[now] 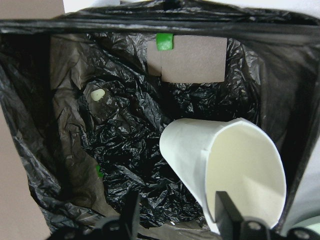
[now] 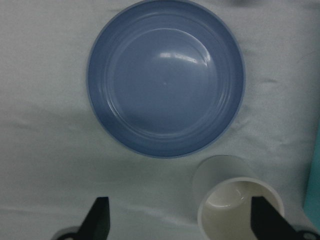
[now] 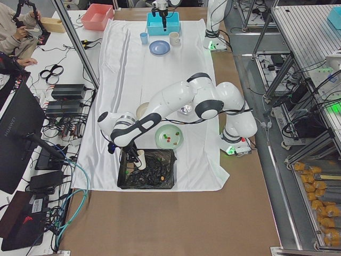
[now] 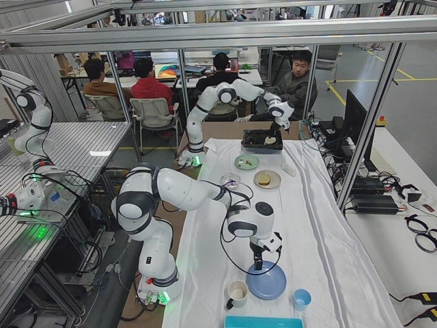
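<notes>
In the left wrist view, a white paper cup [image 1: 187, 150] lies on its side in the black-lined bin [image 1: 40, 135], beside some cardboard [image 1: 195, 57] and green bits. My left gripper is low over the bin with the cup's rim at its right finger; whether it grips the cup is unclear. My right gripper hangs open over the cloth between a blue plate [image 2: 165, 80] and a white mug [image 2: 210, 180], the mug near its right finger, nothing held.
A green plate [image 3: 169, 136] with small pieces is beside the bin. A tan plate [image 4: 267, 180], a blue cup [image 4: 302, 299] and a teal bin [image 4: 263, 322] share the cloth. The middle of the cloth holds the tan plate, with bread on it, and a small clear container.
</notes>
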